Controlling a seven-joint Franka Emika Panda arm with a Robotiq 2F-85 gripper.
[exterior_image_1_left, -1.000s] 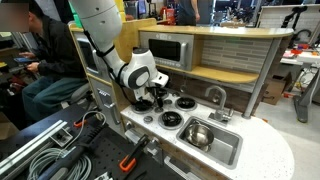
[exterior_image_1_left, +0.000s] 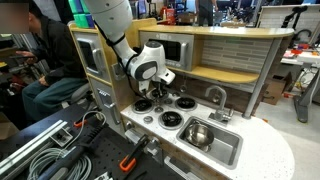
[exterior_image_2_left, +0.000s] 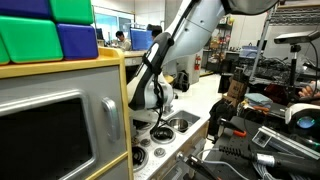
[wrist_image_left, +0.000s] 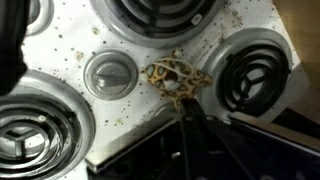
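Note:
A small, crumpled cloth-like piece with a brown and dark pattern (wrist_image_left: 172, 74) shows in the wrist view, over the stovetop between the burners. Its lower end meets the tips of my gripper, whose fingers are together. Whether that end is pinched or merely lies behind the tips, I cannot tell. In exterior view 1 the white-bodied gripper (exterior_image_1_left: 171, 90) points down above the stove burners; the fingertips are too small there to judge. Exterior view 2 shows the arm's white wrist housing (exterior_image_2_left: 146, 92) over the stove, with the cloth not distinguishable.
Burners surround the spot, including a front burner (exterior_image_1_left: 171, 120). A metal pot (exterior_image_1_left: 199, 134) stands in the sink (exterior_image_1_left: 225, 147), with a faucet (exterior_image_1_left: 219, 100) behind. A microwave (exterior_image_1_left: 165, 47) and wooden shelf (exterior_image_1_left: 225, 75) rise at the back. Counter right of the sink is clear.
The arm's wrist and gripper have risen and shifted slightly right since about a second ago. About a second ago the arm was a little lower and further left in exterior view 1. The pot, sink and burners have not moved.

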